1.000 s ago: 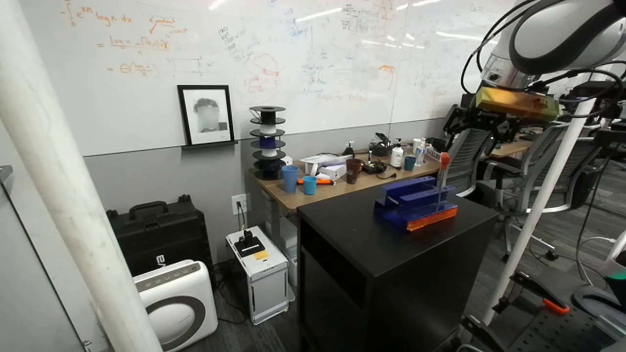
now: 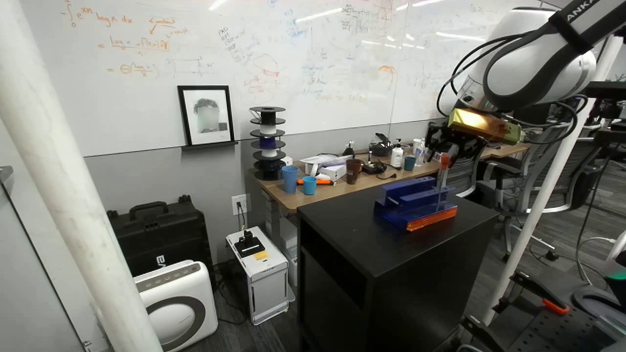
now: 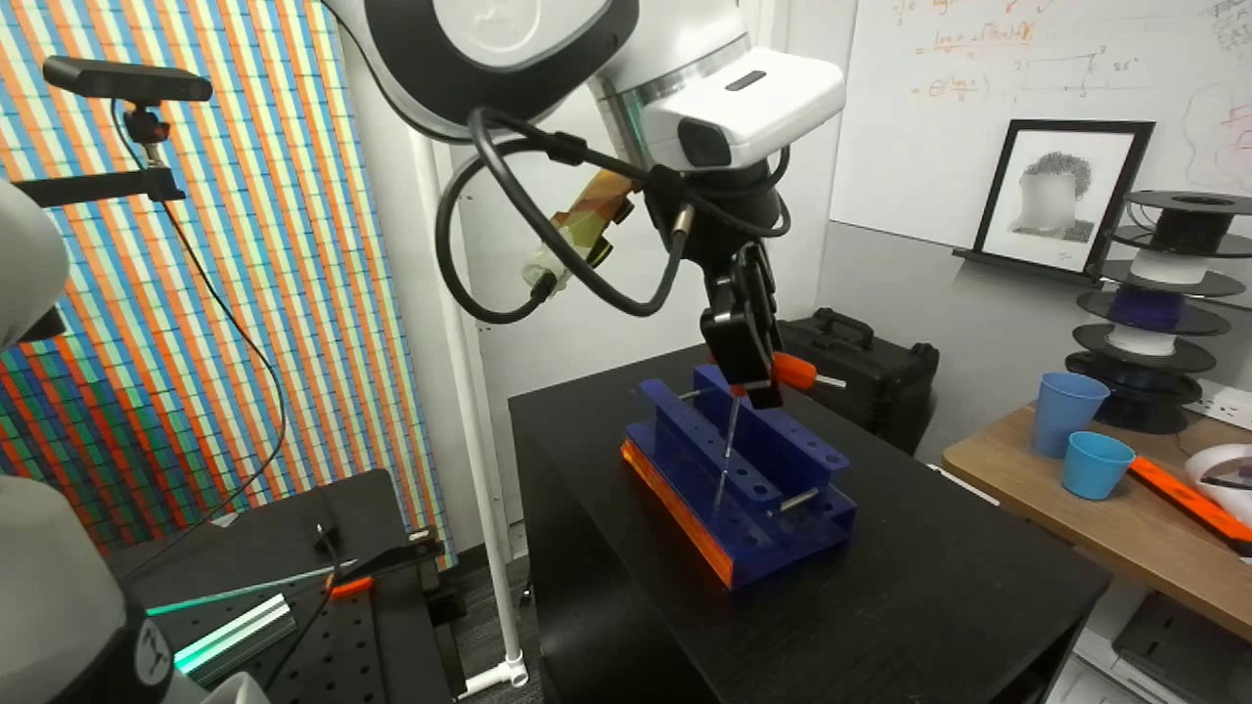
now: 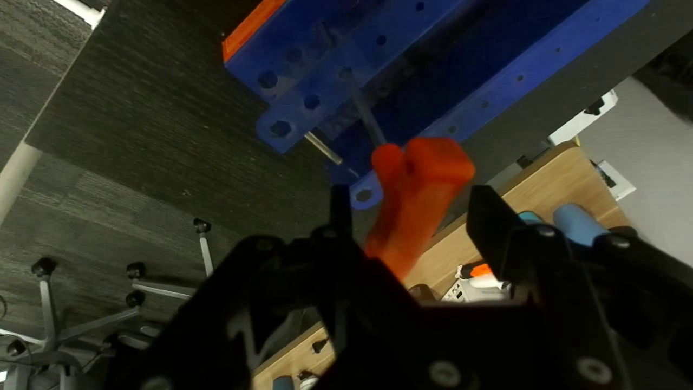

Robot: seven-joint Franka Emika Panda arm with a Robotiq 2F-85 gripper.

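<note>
An orange-handled hex key [image 3: 794, 372] stands upright, its thin metal shaft [image 3: 729, 436] down in a hole of the blue rack [image 2: 411, 199]. The rack has an orange front strip and sits on the black cabinet top. My gripper is around the orange handle [image 4: 425, 188] in the wrist view, one black finger on each side. Gaps show between handle and fingers there, so the fingers look part open. From exterior view 2, the black fingers [image 3: 741, 346] hide part of the handle.
The black cabinet top [image 2: 346, 226] is clear beside the rack. Behind it, a wooden desk [image 2: 281, 193] holds blue cups [image 2: 290, 179], a brown cup [image 2: 353, 171] and bottles. Office chairs [image 2: 546, 176] and a white pole [image 2: 531, 223] stand to the right.
In exterior view 1 my gripper has moved left and down, from above and right of the handle to right at it. The hex key and rack look unmoved.
</note>
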